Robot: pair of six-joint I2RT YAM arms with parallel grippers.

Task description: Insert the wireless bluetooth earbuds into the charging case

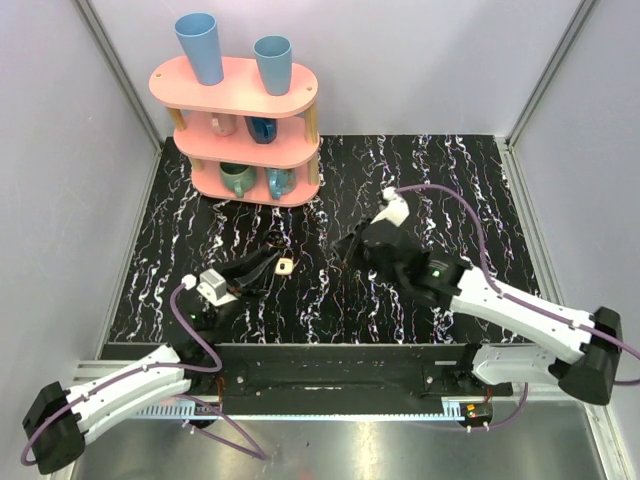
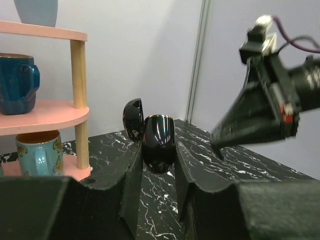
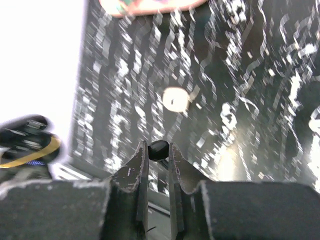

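Note:
In the left wrist view a glossy black charging case (image 2: pixel 158 142) is gripped by my left gripper, its lid (image 2: pixel 132 119) standing open behind it. In the top view that arm is at lower left with the case (image 1: pixel 275 242) raised. My right gripper (image 1: pixel 345 250) hangs blurred to the right of it. In the right wrist view a dark glossy object (image 3: pixel 158 149) shows at the tips of the right gripper, its fingers close together; whether it is held I cannot tell. A small cream square (image 1: pixel 284 267) lies on the marble surface.
A pink three-tier shelf (image 1: pixel 234 92) with mugs and blue cups stands at back left. The marble mat (image 1: pixel 420 170) is clear on the back right. Side walls bound the space.

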